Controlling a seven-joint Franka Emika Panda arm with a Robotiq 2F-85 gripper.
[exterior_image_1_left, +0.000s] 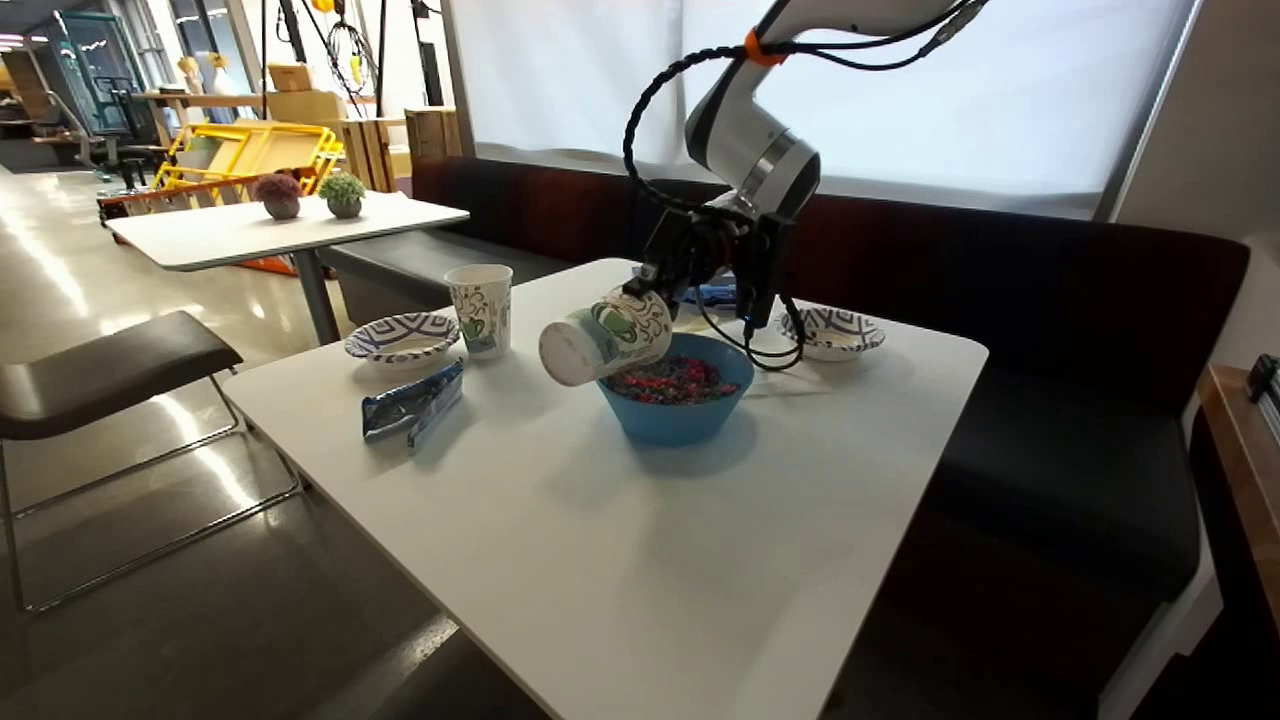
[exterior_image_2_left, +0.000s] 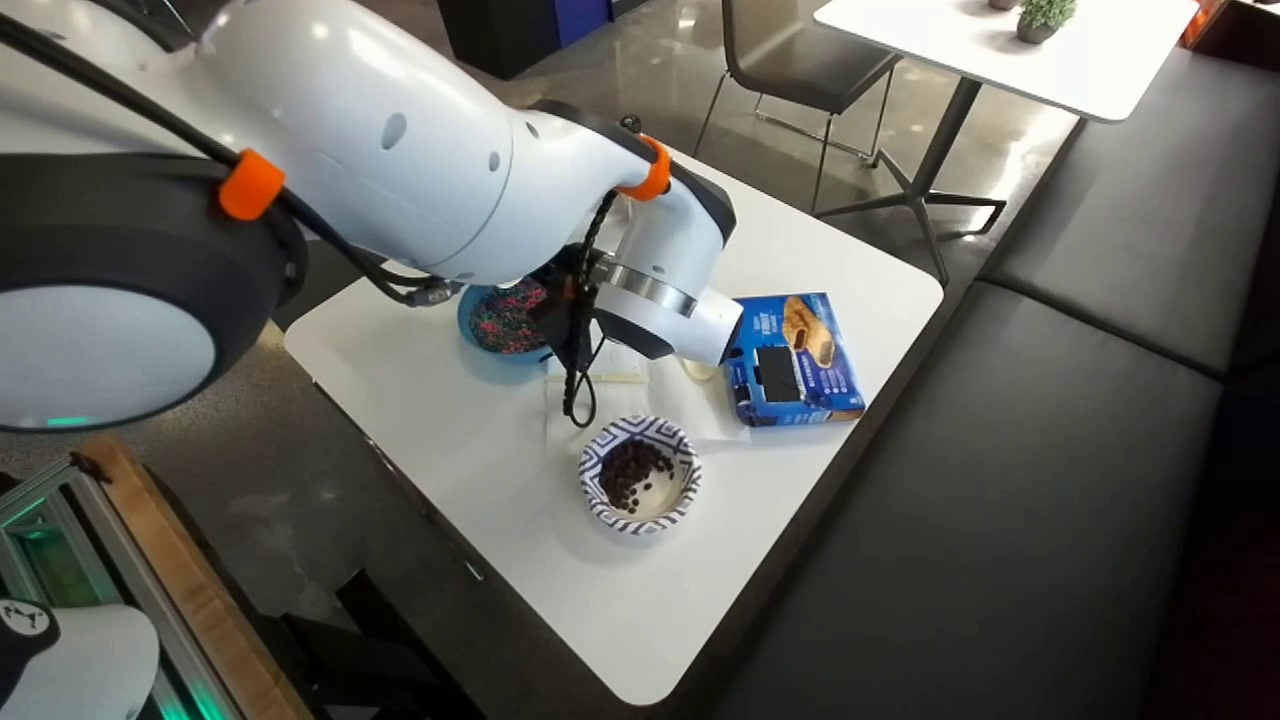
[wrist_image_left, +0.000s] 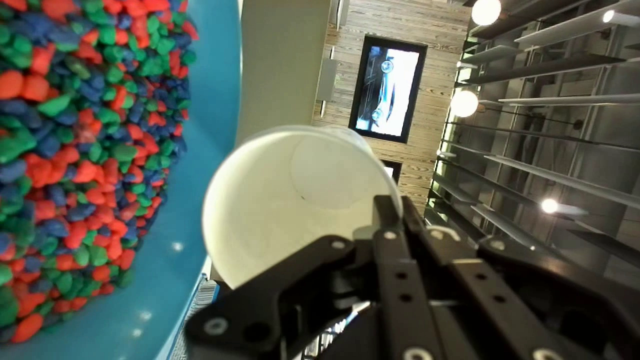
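A patterned paper cup (exterior_image_1_left: 609, 335) lies tipped almost on its side above the left part of a blue bowl (exterior_image_1_left: 678, 422). My gripper (exterior_image_1_left: 654, 284) is shut on its thin rim, which runs between the fingertips in the wrist view. The inside of the cup (wrist_image_left: 300, 192) looks empty apart from a small dark speck, and its mouth faces the wrist camera. Red, green and dark blue pebble-like bits (wrist_image_left: 90, 174) fill the bowl. Whether the cup touches the bowl's rim, I cannot tell. In exterior view 2 the arm hides the cup and fingers.
Another paper cup (exterior_image_1_left: 482, 314) stands upright beside a patterned bowl (exterior_image_1_left: 402, 340), behind a foil wrapper (exterior_image_1_left: 411, 401). Another patterned bowl, with dark bits (exterior_image_2_left: 666, 502), and a blue box (exterior_image_2_left: 793, 360) are behind the blue bowl. The table's front (exterior_image_1_left: 672, 552) is clear.
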